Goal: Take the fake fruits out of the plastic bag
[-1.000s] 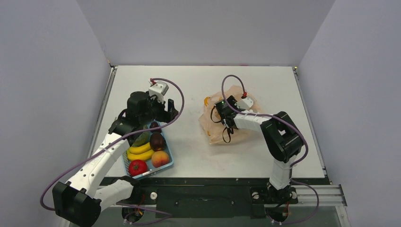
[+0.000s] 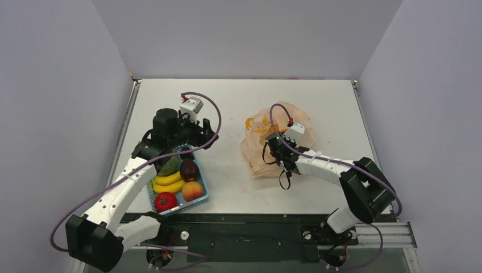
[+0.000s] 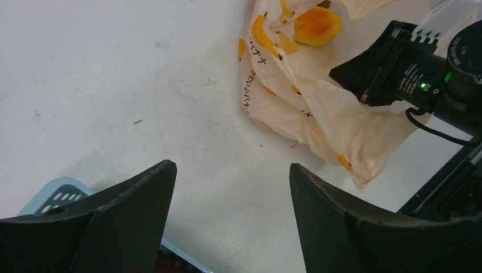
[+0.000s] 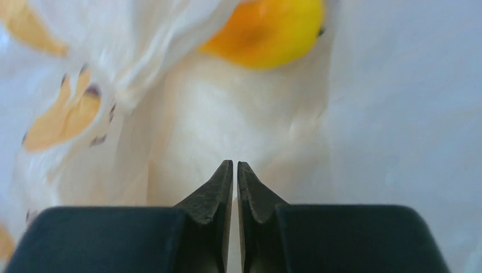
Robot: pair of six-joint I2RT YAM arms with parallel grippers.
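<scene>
A crumpled, pale plastic bag [image 2: 253,148] with orange print lies right of the table's middle. Inside it a yellow-orange fake fruit [image 3: 316,25] shows in the left wrist view, and near the top of the right wrist view [image 4: 267,31]. My right gripper is down in the bag's opening, shut, fingertips together, below that fruit in its view. My left gripper stands open, nothing between its fingers, beside the blue basket.
The blue basket [image 2: 204,193] at the front left holds several fruits, among them bananas [image 2: 167,187], a tomato [image 2: 166,202] and a peach [image 2: 192,191]. The back of the table and the strip between basket and bag are clear.
My right arm has shifted toward the front, its elbow lower in the top view and its gripper moved slightly up in the bag. The left arm has hardly moved.
</scene>
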